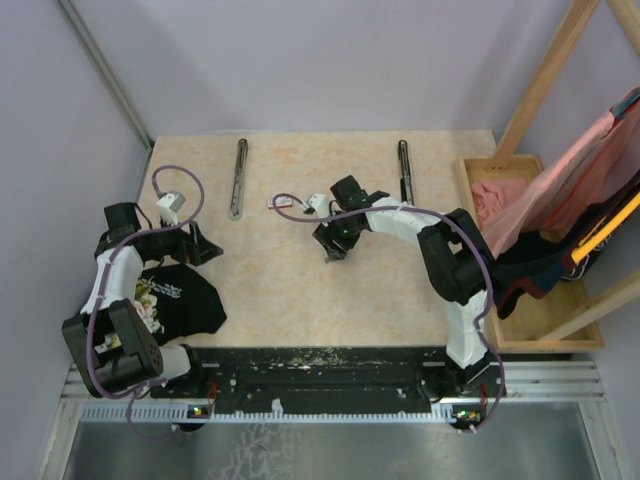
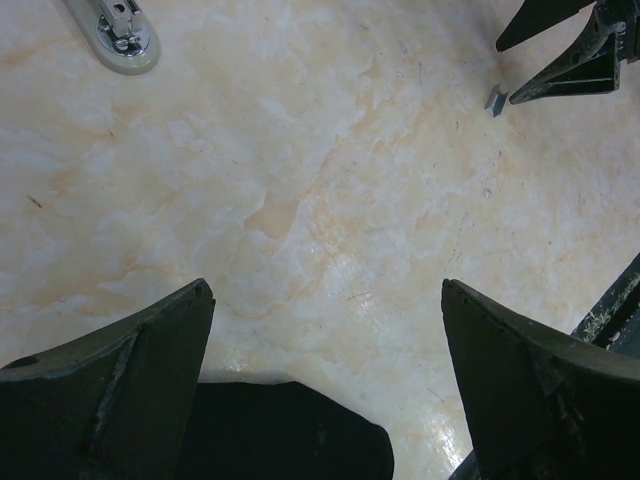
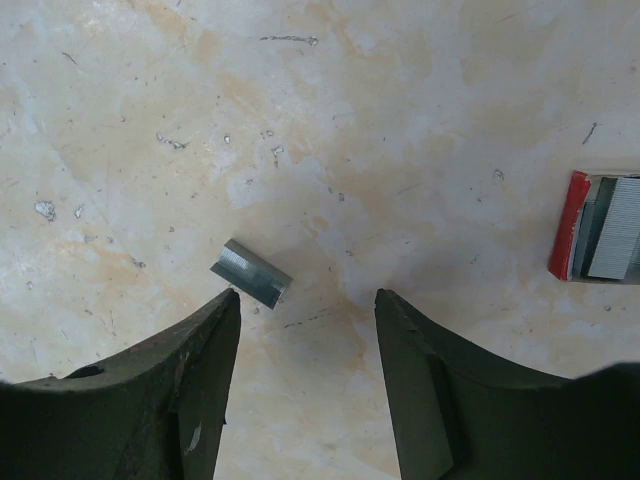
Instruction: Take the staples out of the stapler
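A short grey strip of staples lies flat on the table. My right gripper is open just above the table, nothing between its fingers; the strip sits just beyond the tip of its left-hand finger. From the left wrist view, the strip is close to one right fingertip. A long grey stapler lies apart at the back left, its rounded end showing in the left wrist view. My left gripper stands open and empty at the left side.
An open red-and-white box with grey contents is behind the strip. A long black object lies at the back right. Black cloth covers the front left; a wooden tray with clothes borders the right. The table's front middle is clear.
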